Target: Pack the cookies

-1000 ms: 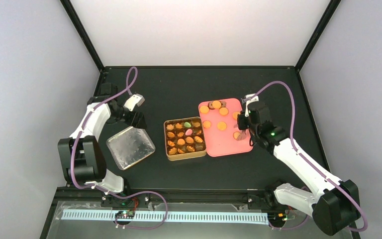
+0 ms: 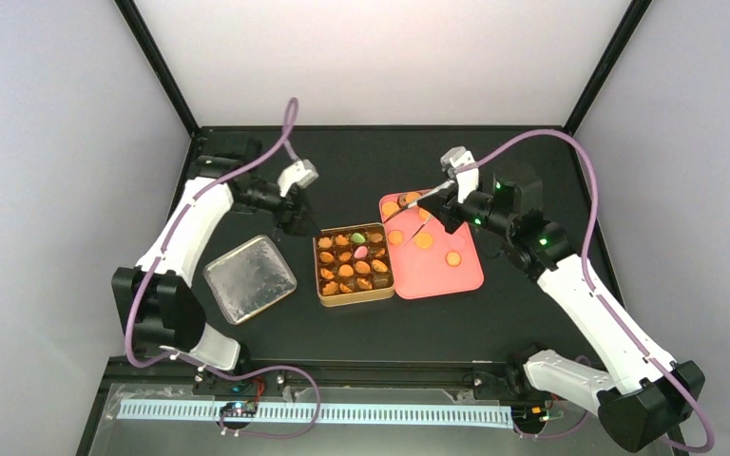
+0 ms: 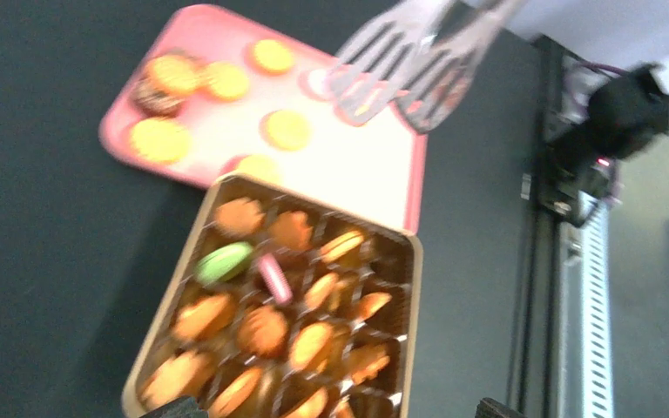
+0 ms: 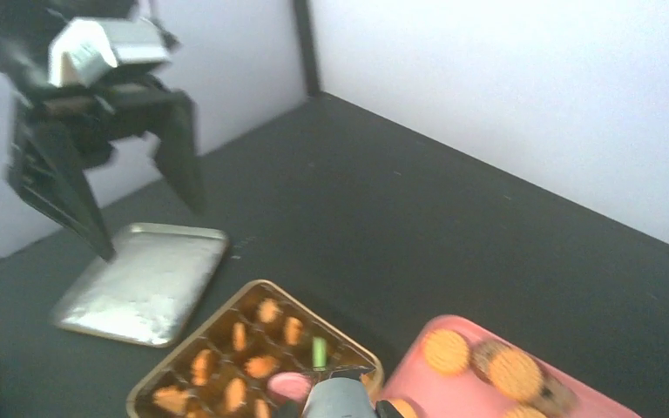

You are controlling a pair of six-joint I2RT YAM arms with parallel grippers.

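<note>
A gold tin with cookies in its dark compartments, one green and one pink, sits beside a pink tray holding loose cookies, several stacked. My right gripper is above the tray's back, shut on metal slotted tongs, which point toward the tin. Whether the tongs hold anything is unclear. My left gripper hangs open just behind and left of the tin, its fingers apart in the right wrist view, nothing seen between them. The left wrist view is blurred.
A silver lid lies flat left of the tin. The back of the dark mat and the front strip below the tin are clear. Walls enclose the back and both sides.
My left gripper has moved right and slightly back toward the tin. My right gripper has moved left and up over the tray, bringing the tongs into clear sight.
</note>
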